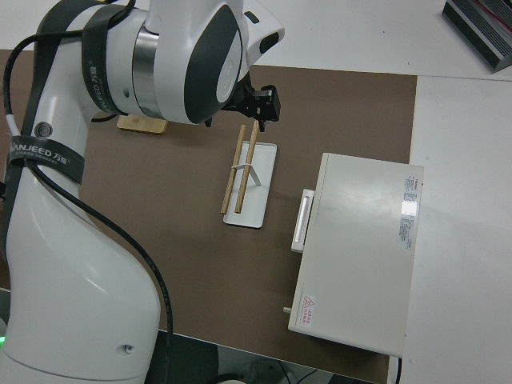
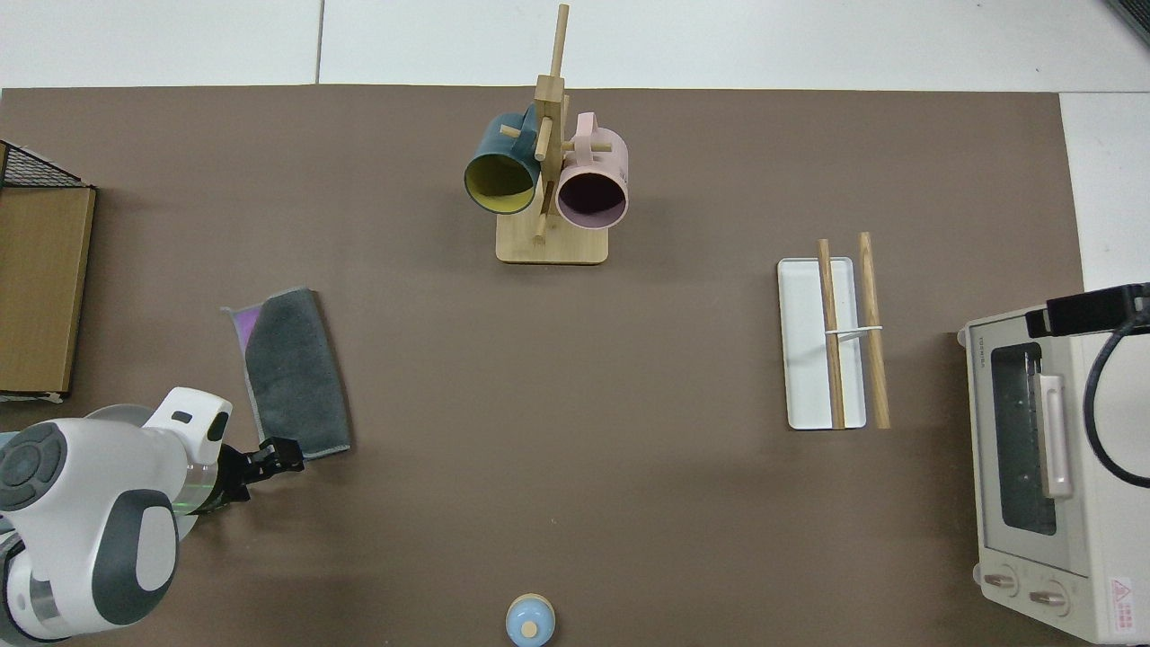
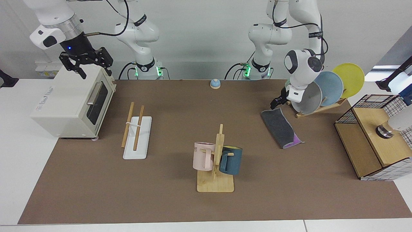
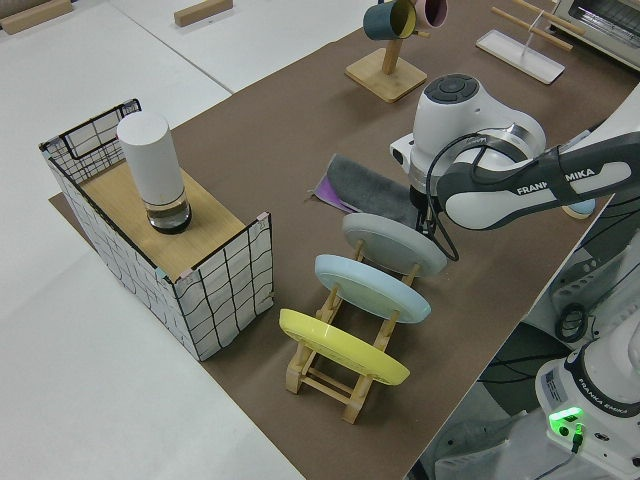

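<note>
One arm's black gripper (image 3: 278, 101) hangs at the near edge of a dark grey cloth with purple lining (image 2: 294, 377), beside a rack of grey (image 3: 307, 101), blue (image 3: 329, 87) and yellow (image 3: 348, 79) plates. Whether it holds anything I cannot make out. The other black gripper (image 3: 92, 67) is above the white oven (image 3: 63, 108), its finger state unclear. A blue and a pink mug hang on a wooden stand (image 2: 550, 248). A small blue round object (image 2: 530, 622) rests near the robots.
A white tray with two wooden rods (image 2: 803, 345) lies left of the oven in the top view. A wire-sided wooden shelf (image 2: 43, 280) stands at the far side of the plate rack. The table's middle is clear.
</note>
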